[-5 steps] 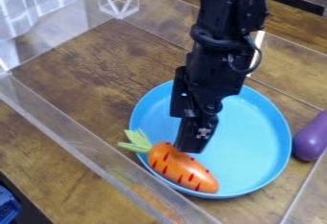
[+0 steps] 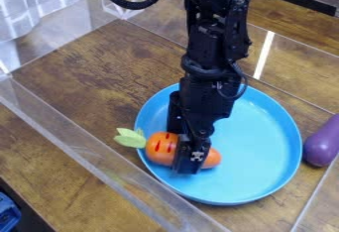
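A black robot arm comes down from the top centre to my gripper (image 2: 188, 149), whose open fingers are low over an orange toy carrot (image 2: 163, 149) with pale green leaves, at the left part of a light blue plate (image 2: 260, 165). The fingers overlap the carrot and hide part of it; whether they touch it cannot be told.
A purple toy eggplant (image 2: 320, 142) lies right of the plate. The wooden table (image 2: 93, 67) is clear at the left. A clear plastic edge runs along the lower left, with a blue object in the corner beyond it.
My gripper has moved down onto the carrot, which now shows less behind the fingers and appears slightly shifted up in the view.
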